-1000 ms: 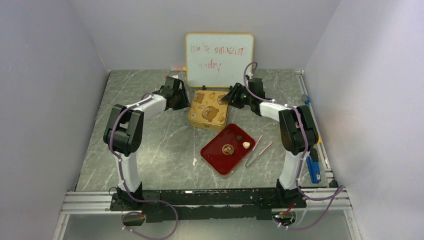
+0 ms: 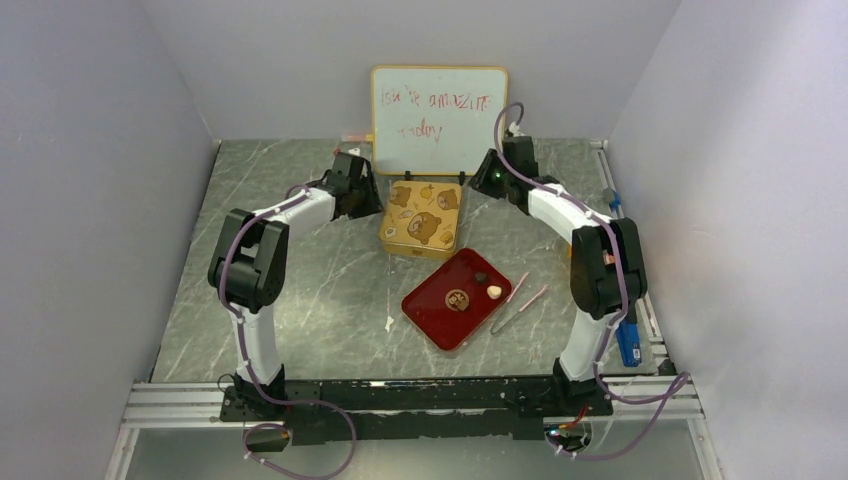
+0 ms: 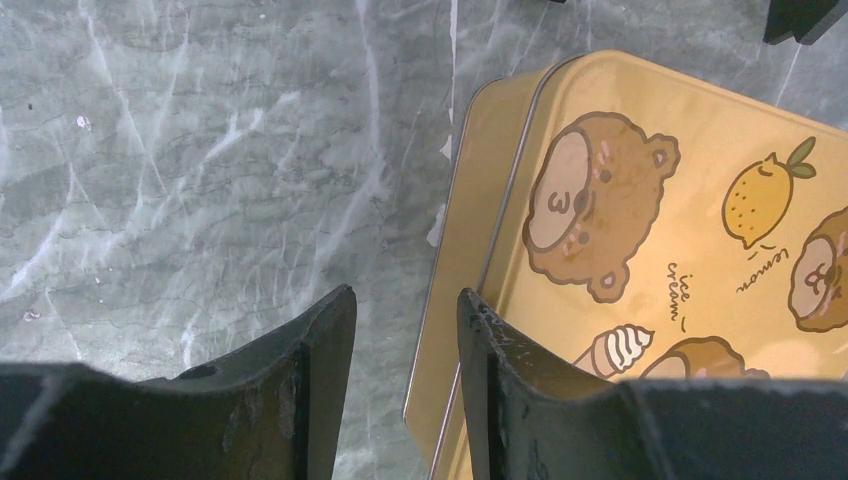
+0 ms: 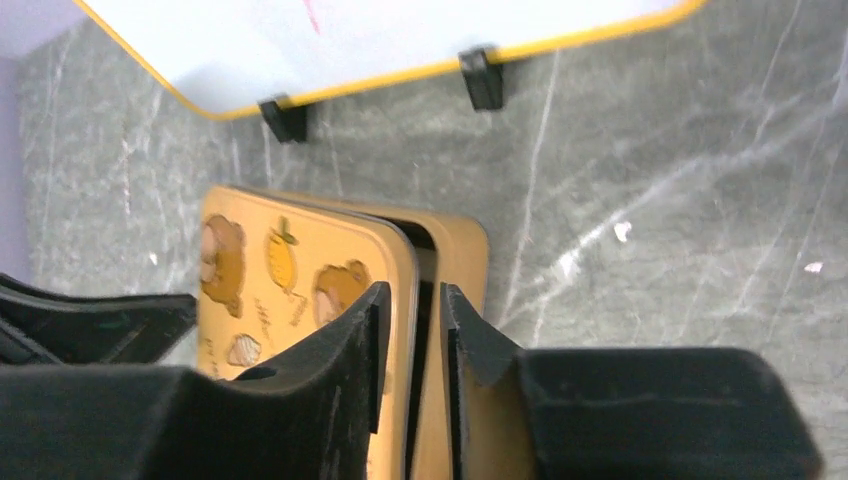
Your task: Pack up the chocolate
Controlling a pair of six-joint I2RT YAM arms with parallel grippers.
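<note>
A yellow tin box (image 2: pixel 420 215) with bear pictures sits at the middle back. Its lid (image 4: pixel 280 280) rests slightly askew, a dark gap along the right side. My left gripper is low at the box's left edge, fingers slightly apart. My right gripper is over the right edge, fingers part open. A red tray (image 2: pixel 430 310) in front holds a dark chocolate (image 2: pixel 480 277), a pale one (image 2: pixel 494 292) and a brown round piece (image 2: pixel 456 300).
A whiteboard (image 2: pixel 439 117) stands behind the box. Tongs (image 2: pixel 510 312) lie right of the tray. The table's left part is clear.
My right gripper has moved back and up in the top view, off the box's corner. The box has shifted slightly right; the left gripper has moved slightly with it.
</note>
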